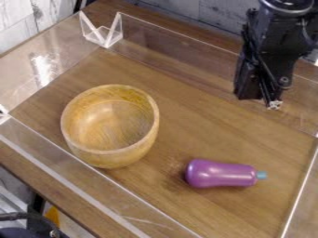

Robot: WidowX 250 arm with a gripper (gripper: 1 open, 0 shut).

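My gripper [266,93] is high at the upper right of the camera view, above the back of the wooden surface, apart from the objects; whether it is open or shut is hard to see. A purple eggplant-like toy [221,173] with a teal tip lies at the lower right. A wooden bowl [110,125] sits on the left, empty.
A small clear bracket [102,30] stands at the back left. Clear walls edge the wooden surface [174,88], whose middle is free. A dark object with cables shows at the bottom left corner.
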